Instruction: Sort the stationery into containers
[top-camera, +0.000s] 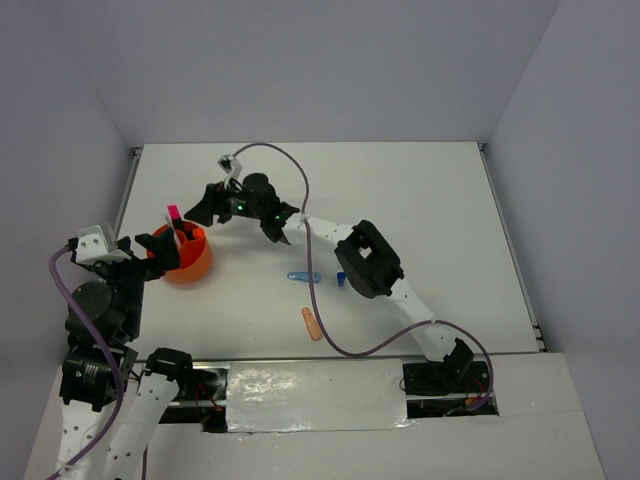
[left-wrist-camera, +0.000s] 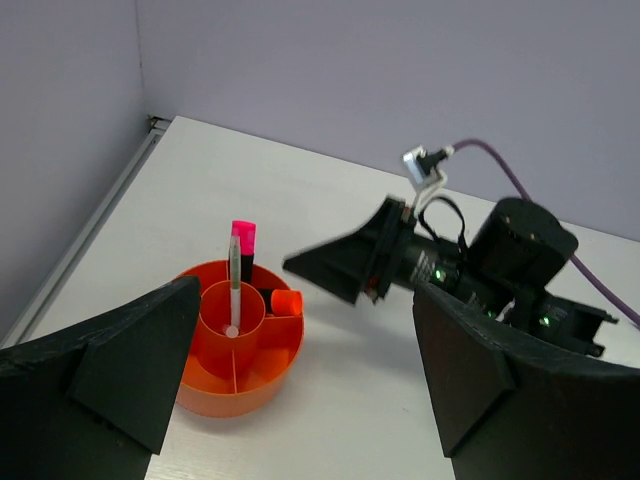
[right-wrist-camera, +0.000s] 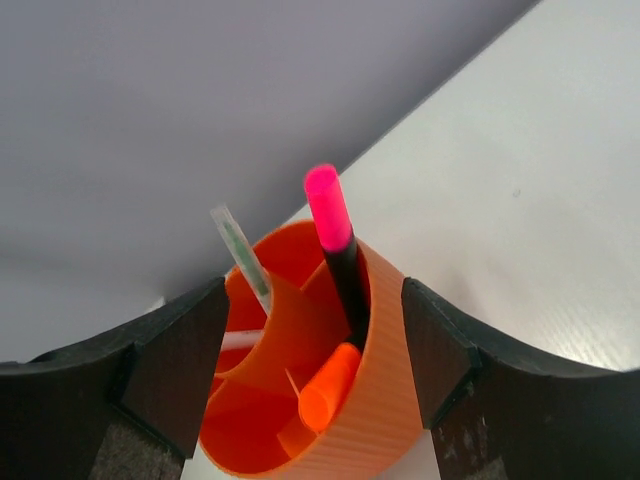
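An orange multi-compartment pen cup (top-camera: 195, 264) stands at the left of the table, holding a pink-capped black pen (right-wrist-camera: 330, 210), a pale clear stick (right-wrist-camera: 240, 250) and an orange cylindrical item (right-wrist-camera: 325, 390). My right gripper (top-camera: 210, 205) hovers just right of and behind the cup, with nothing between its fingers. My left gripper stands open at the cup's left front in the top view, the cup between and beyond its fingers in the left wrist view.
A light blue item (top-camera: 304, 276), a small dark blue item (top-camera: 341, 279) partly under the right arm, and an orange piece (top-camera: 310, 322) lie on the table. The far right of the table is clear.
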